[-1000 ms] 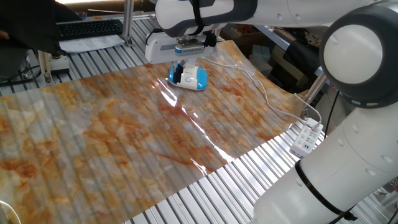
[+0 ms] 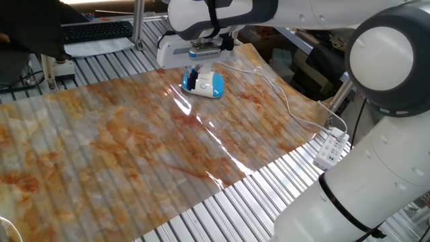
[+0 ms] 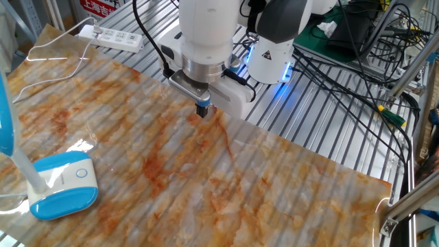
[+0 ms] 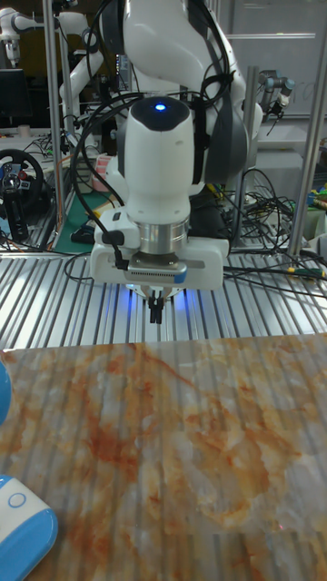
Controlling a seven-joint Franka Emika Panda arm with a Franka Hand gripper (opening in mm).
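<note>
A blue-and-white desk lamp stands on the marbled sheet; its base and stem show at the left of exterior view 2, with the head cut off by the frame edge. In exterior view 1 the lamp base is partly covered by my gripper. Exterior view 3 catches only part of the lamp base at lower left. My gripper points down above the sheet, well apart from the lamp. Its black fingers are together, and nothing shows between them.
The marbled sheet lies bare across its middle and right side. A white power strip with cords rests on the slatted table beside it. Black cables clutter the slats near the arm's base. A keyboard is behind the table.
</note>
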